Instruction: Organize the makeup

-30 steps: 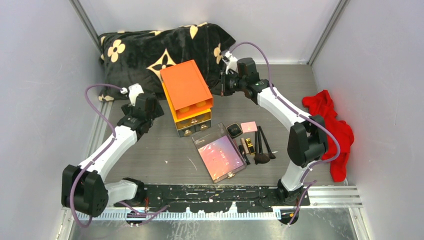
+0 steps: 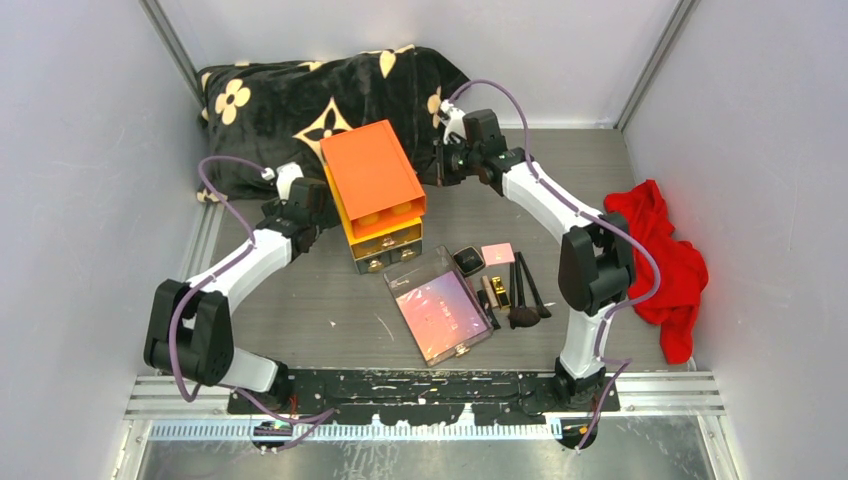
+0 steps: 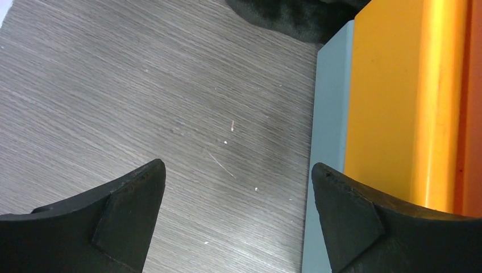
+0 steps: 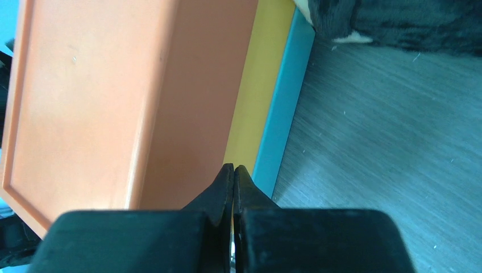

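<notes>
An orange-topped organizer with yellow and blue-grey drawers stands mid-table, slightly askew. My left gripper is open beside its left side, whose yellow and pale blue faces run along the right of the left wrist view. My right gripper is shut, with nothing visible between its fingers, beside the organizer's other side. A clear case with a pink panel lies in front. To its right are a dark compact, pink square, gold item and several brushes.
A dark patterned blanket lies along the back behind the organizer. A red cloth is at the far right. The table left of the case is mostly clear.
My left arm has moved right, toward the organizer's side. The right arm has shifted slightly at the back. The objects look unchanged.
</notes>
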